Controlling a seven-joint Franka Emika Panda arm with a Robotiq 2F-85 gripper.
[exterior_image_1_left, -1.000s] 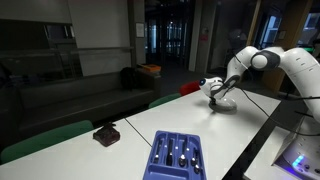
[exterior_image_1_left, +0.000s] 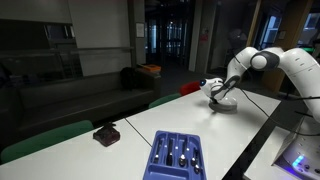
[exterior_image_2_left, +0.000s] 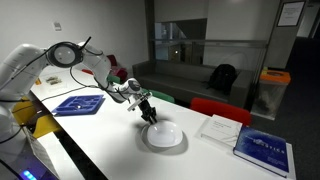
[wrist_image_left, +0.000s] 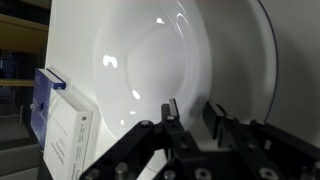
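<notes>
A round white dish (wrist_image_left: 150, 65) fills much of the wrist view, with a second, shaded round dish (wrist_image_left: 245, 55) partly under it on the right. The upper dish's rim runs down toward my gripper, whose fingers stand apart on either side of it. Whether the fingers touch the rim cannot be told. In exterior view 2 the dish (exterior_image_2_left: 168, 137) lies on the white table, and the gripper (exterior_image_2_left: 150, 119) reaches down at its far-left edge. From exterior view 1, the gripper (exterior_image_1_left: 213, 100) is small beside the dishes (exterior_image_1_left: 229, 105).
A blue tray (exterior_image_1_left: 174, 158) holding several utensils sits toward the table's front. White and blue boxes (exterior_image_2_left: 262, 148) lie right of the dish. Chairs (exterior_image_2_left: 221, 108) and a sofa (exterior_image_1_left: 75, 95) stand beyond the table. Its middle is clear.
</notes>
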